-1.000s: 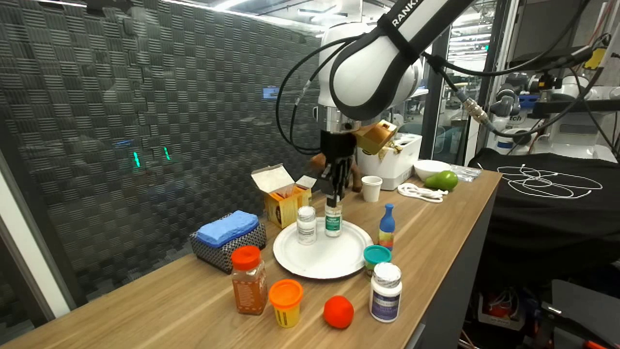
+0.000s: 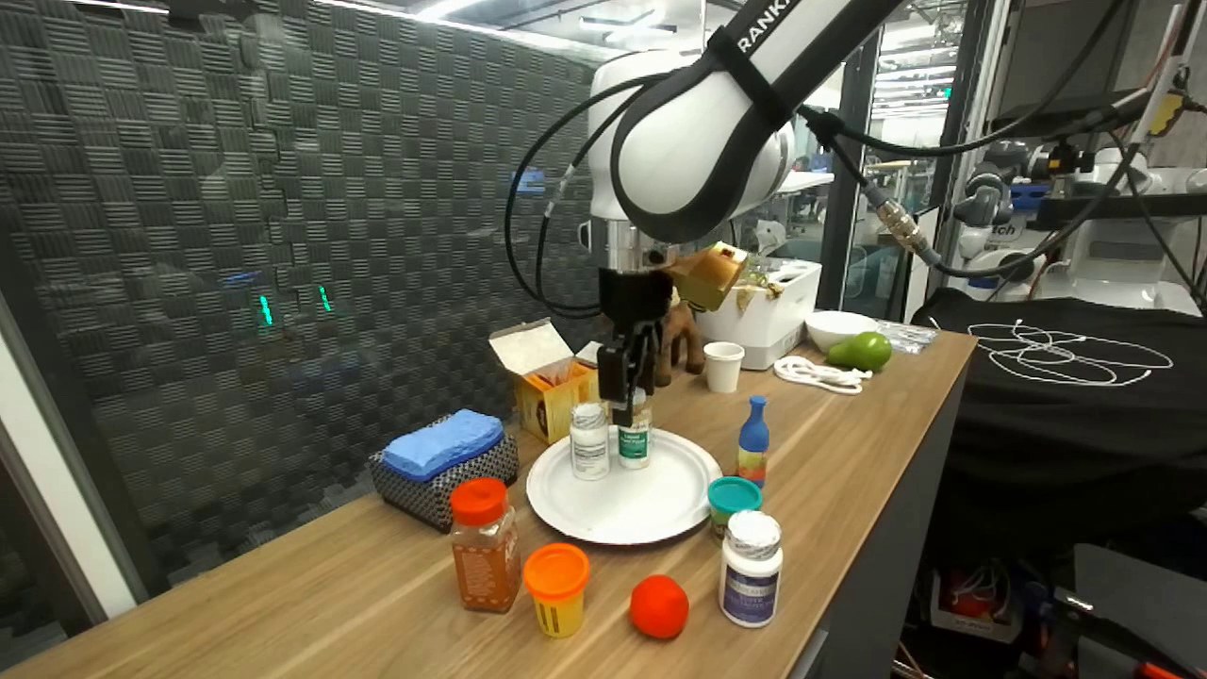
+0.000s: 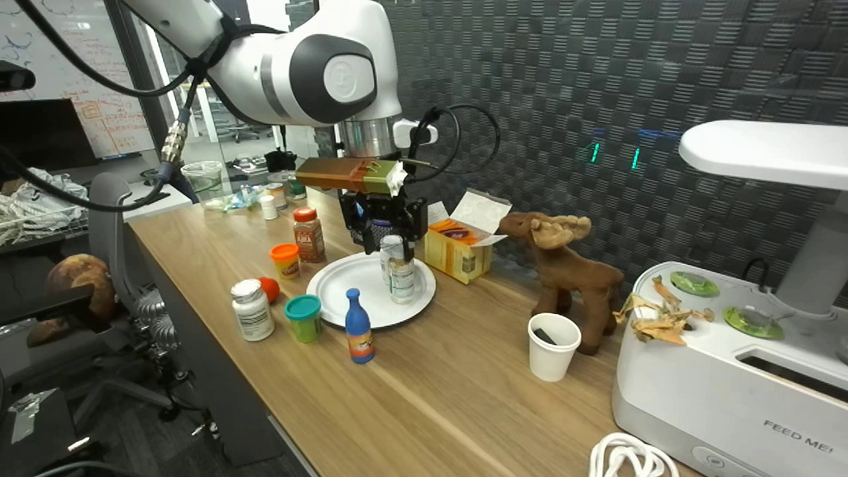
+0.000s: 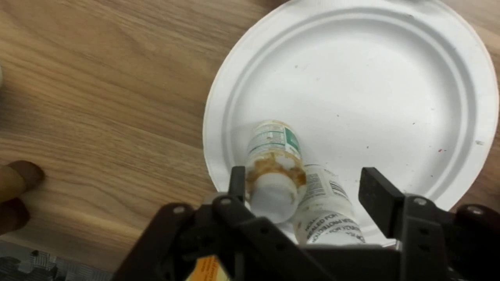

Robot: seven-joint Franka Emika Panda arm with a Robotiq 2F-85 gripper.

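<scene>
Two bottles stand close together on the white plate (image 2: 634,511). One is a green-labelled bottle (image 4: 274,145) with a white cap and brown stains near its neck; the other is a white bottle (image 4: 323,189) with a printed seal. My gripper points down over them with its fingers apart. In the wrist view the green-labelled bottle is right beside the left finger (image 4: 237,180), while a gap separates the white bottle from the right finger (image 4: 375,196). Whether the left finger touches is unclear. Neither bottle is clamped.
Around the plate stand a blue bottle (image 3: 358,326), a teal-lidded tub (image 3: 303,318), a pill bottle (image 2: 752,571), a red ball (image 2: 658,606), an orange-lidded tub (image 2: 556,590) and a spice jar (image 2: 484,554). An open yellow box (image 3: 458,253) is close behind. Bare wood lies at the front left.
In exterior view 1 my gripper has shifted left and slightly down. The green-labelled bottle has moved left, closer to the white bottle. The white bottle and plate have also slid slightly left.
</scene>
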